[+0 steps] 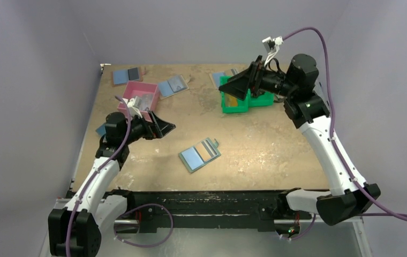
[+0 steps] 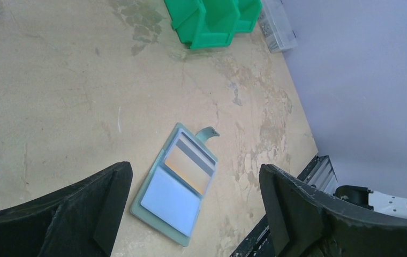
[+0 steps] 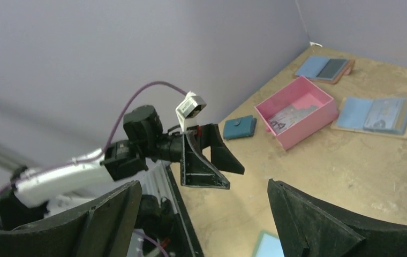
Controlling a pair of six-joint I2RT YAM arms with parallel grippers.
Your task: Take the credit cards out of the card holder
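An open card holder (image 1: 199, 155) in pale green lies at the table's front middle, a blue pocket on one half and striped cards in the other, its strap out to one side. My left gripper (image 1: 166, 124) is open above the table, up and left of it; the holder (image 2: 170, 195) shows below and between the fingers in the left wrist view. My right gripper (image 1: 233, 85) is open, raised near the green trays at the back right, with nothing between its fingers.
A pink box (image 1: 137, 91), green trays (image 1: 260, 100) and several other card holders (image 1: 173, 85) lie along the back and left of the table. A clear plastic container (image 2: 280, 32) stands to the right of the trays. The middle and right front are otherwise clear.
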